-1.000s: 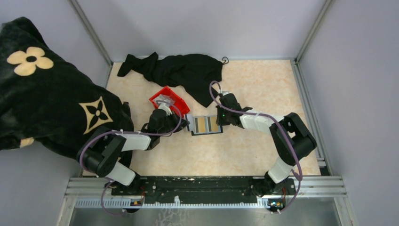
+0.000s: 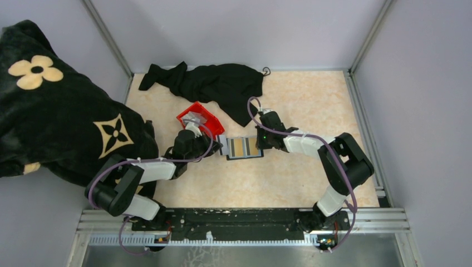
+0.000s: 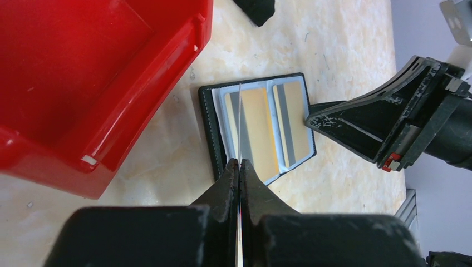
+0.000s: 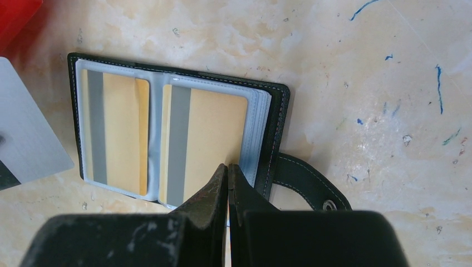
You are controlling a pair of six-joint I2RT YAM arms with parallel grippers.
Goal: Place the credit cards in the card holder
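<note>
The open card holder point(image 2: 243, 147) lies mid-table with tan, grey-striped cards in its clear sleeves point(image 4: 209, 128). My left gripper is shut on a thin silver-grey card, seen edge-on in the left wrist view, held upright at the holder's left end. My right gripper is shut at the edge of the holder's right-hand sleeve in the right wrist view, fingertips low over it; nothing shows between them, and whether they touch the sleeve is unclear.
A red tray point(image 2: 197, 111) with translucent contents sits behind my left gripper. Black cloth point(image 2: 217, 83) lies at the back, and a large dark plush point(image 2: 67, 122) fills the left side. The table's right and front areas are mostly clear.
My left arm has shifted very slightly toward the front of the table. The right arm and the holder look unchanged.
</note>
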